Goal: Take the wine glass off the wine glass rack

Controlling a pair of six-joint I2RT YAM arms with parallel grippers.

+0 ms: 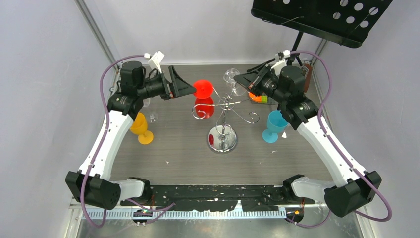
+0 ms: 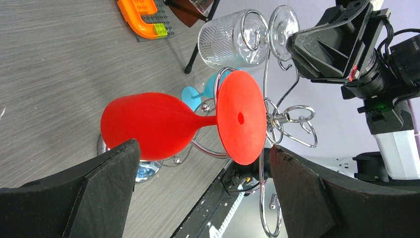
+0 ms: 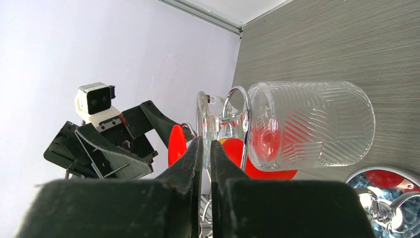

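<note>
A chrome glass rack [image 1: 223, 141] stands mid-table, holding a red wine glass [image 2: 143, 124] and a clear glass [image 2: 223, 39] with its foot on a wire loop. My left gripper [image 1: 182, 85] is open, its fingers either side of the red glass's foot in the left wrist view, nearly at it. My right gripper is shut on the clear glass's foot, which stands up at the fingertips in the right wrist view.
A yellow glass [image 1: 141, 129] stands at left, a blue glass [image 1: 275, 126] at right. Toy blocks [image 2: 141, 17] lie at the back right; a black perforated stand [image 1: 322, 20] overhangs that corner.
</note>
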